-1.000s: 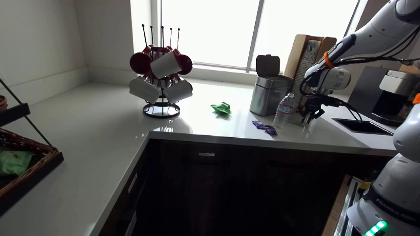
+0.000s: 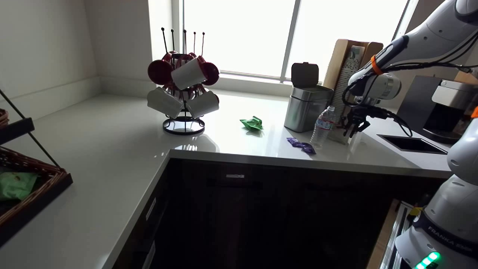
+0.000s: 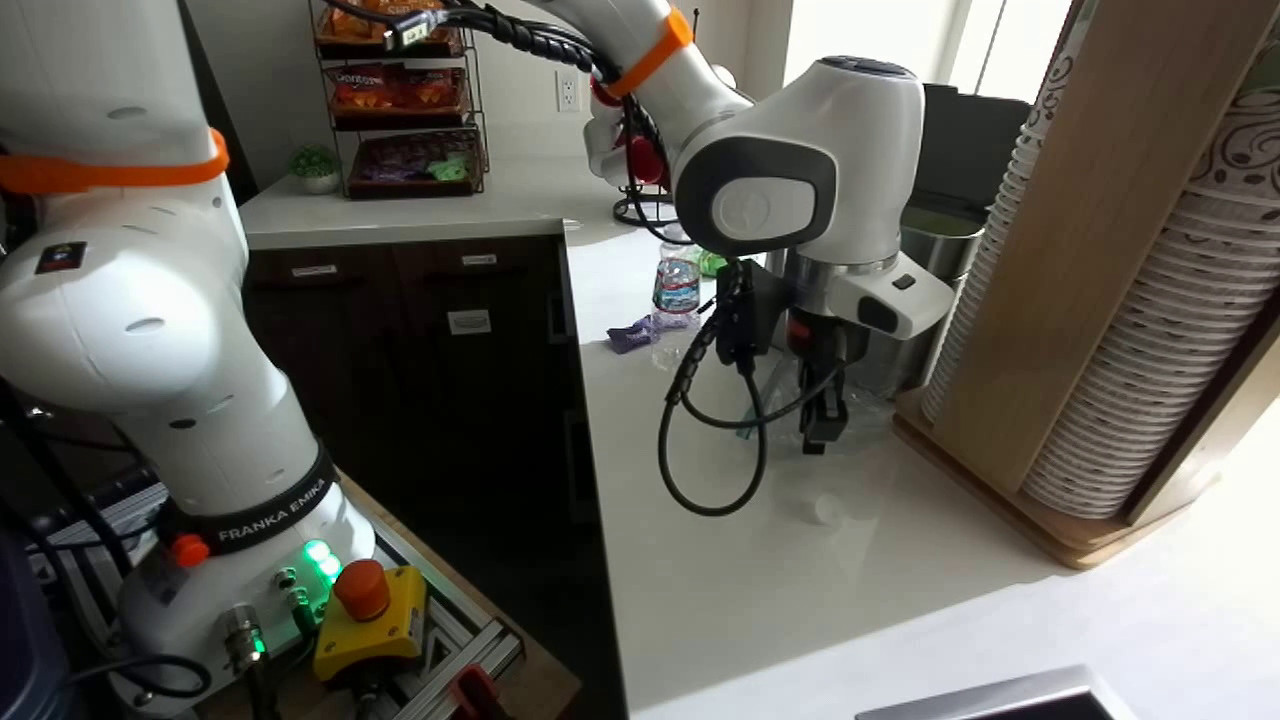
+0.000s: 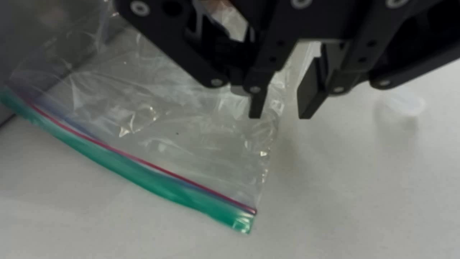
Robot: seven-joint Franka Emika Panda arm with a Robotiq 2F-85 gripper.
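My gripper is open in the wrist view, with a clear gap between its black fingers. Under and left of it lies a clear plastic zip bag with a green, red-lined seal strip. The bag's right edge passes beneath the gap, close to the left finger; whether it touches cannot be told. In exterior view 2 the gripper points down low over the counter, where cables and the wrist hide much of the bag. A small translucent round piece rests to the right of the fingers.
A water bottle stands beside purple wrappers and an open metal bin. Behind the gripper rises a wooden cup holder. A green packet and a mug rack are farther left. The counter's front edge is near.
In exterior view 1 the arm and gripper have shifted slightly right and up, and the fingers look farther apart. The bottle, bin, wrappers and mug rack have not moved.
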